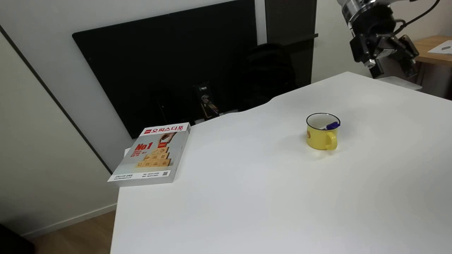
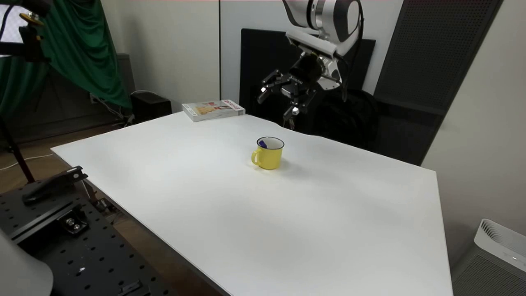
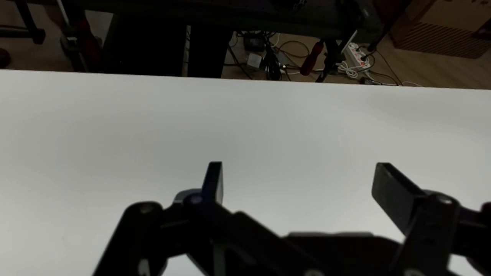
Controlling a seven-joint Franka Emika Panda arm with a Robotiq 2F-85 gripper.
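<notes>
A yellow mug (image 1: pixel 317 139) with a dark rim stands upright on the white table, its handle toward the near side in exterior view 1. Inside it leans a marker with a blue cap (image 1: pixel 333 125); most of its body is hidden by the mug's wall. In exterior view 2 the same mug (image 2: pixel 270 158) stands near the table's middle. High above the table, apart from the mug, hangs my gripper (image 1: pixel 392 72). The wrist view shows my gripper open, only bare tabletop between its fingers; the mug is out of that view.
A thick book (image 1: pixel 148 154) lies flat at the table's left side in exterior view 1. Around the mug the white table (image 1: pixel 237 190) is clear. A dark perforated bench (image 2: pixel 98 241) runs along the table's side in exterior view 2.
</notes>
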